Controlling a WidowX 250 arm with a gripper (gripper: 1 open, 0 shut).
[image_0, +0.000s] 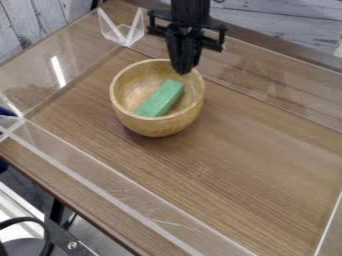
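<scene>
A wooden bowl with a green block lying inside sits left of centre on the wooden table. My gripper, a dark shape, is above the bowl's back rim near the top middle. Its fingers are small and dark here, so whether they are open or shut is unclear.
A clear plastic object stands at the back left. The right and front of the table are clear. A dark cable lies at the lower left edge.
</scene>
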